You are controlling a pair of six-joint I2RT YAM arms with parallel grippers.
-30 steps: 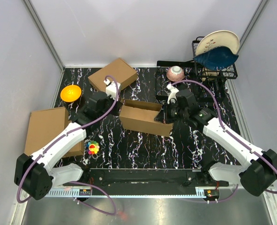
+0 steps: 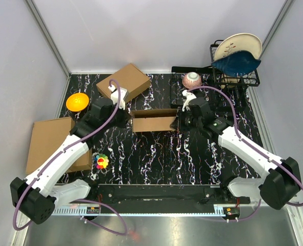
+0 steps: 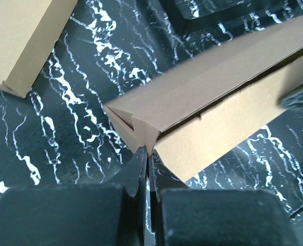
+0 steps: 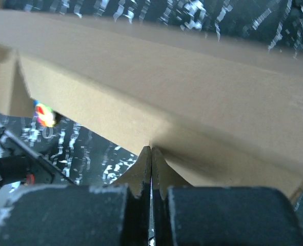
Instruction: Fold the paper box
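Observation:
The brown paper box (image 2: 154,124) sits near the middle of the table between my two arms, a narrow dark gap along its far upper side. My left gripper is shut, its tips at the box's left corner beside a small folded flap (image 3: 121,124). Whether any thin cardboard is between them is hidden. At the box's right end, the right gripper is also shut, its tips against or very near the broad cardboard face (image 4: 105,115). Nothing shows between its fingers. In the left wrist view, a dark blurred fingertip (image 3: 300,96) overlaps the box's pale face.
A flat brown box (image 2: 124,86) lies behind, and another cardboard piece (image 2: 51,144) at left. An orange bowl (image 2: 77,102) and a flower toy (image 2: 101,161) are on the left side. The dish rack (image 2: 237,79) stands at back right. Table in front is clear.
The box's near edge is now farther back, and its front face looks shorter and paler. The left gripper has shifted slightly left and toward the front; the right gripper stays close to the box's right end.

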